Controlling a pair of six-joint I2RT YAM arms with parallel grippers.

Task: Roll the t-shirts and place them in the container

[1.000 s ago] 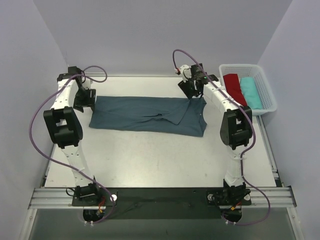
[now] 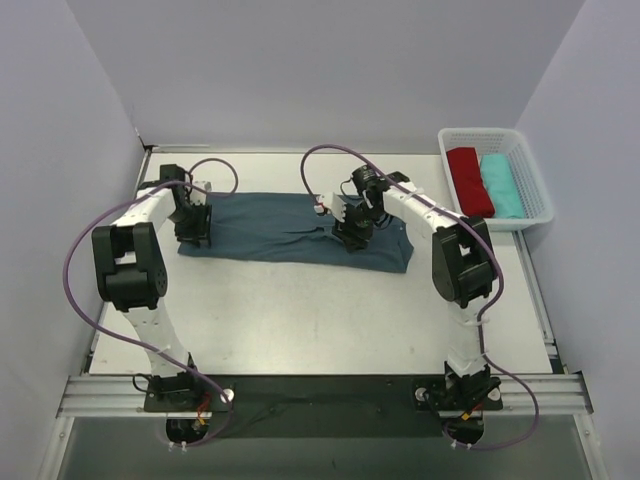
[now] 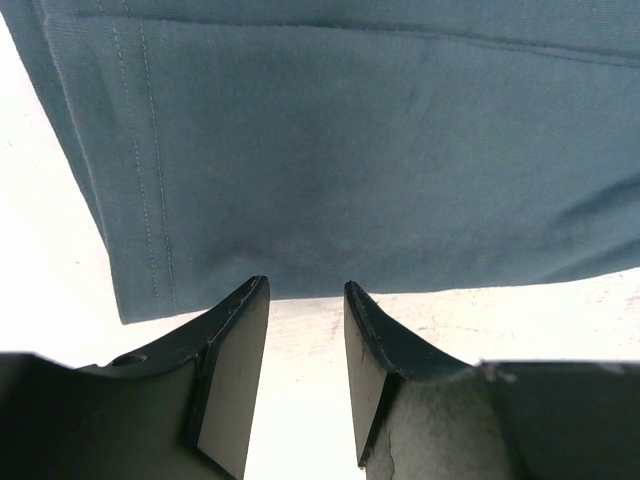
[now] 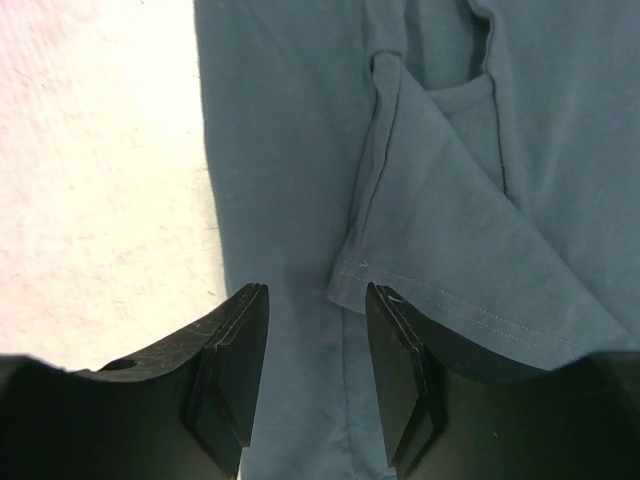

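A dark slate-blue t-shirt (image 2: 280, 240) lies spread sideways across the white table, with folds in its right half. My left gripper (image 2: 195, 238) is over its left end; in the left wrist view the fingertips (image 3: 258, 290) sit at the shirt's near edge, slightly apart, and I cannot see anything held between them. My right gripper (image 2: 352, 236) is over the folded right part; in the right wrist view its fingers (image 4: 225, 340) stand part open above a creased flap (image 4: 440, 240).
A white basket (image 2: 540, 180) at the back right holds a red folded cloth (image 2: 470, 182) and a teal one (image 2: 500, 185). The front of the table (image 2: 280, 320) is clear.
Both arms have come forward from the back of the table onto the shirt. Over the last moment the right gripper has moved well toward the left and front, and down.
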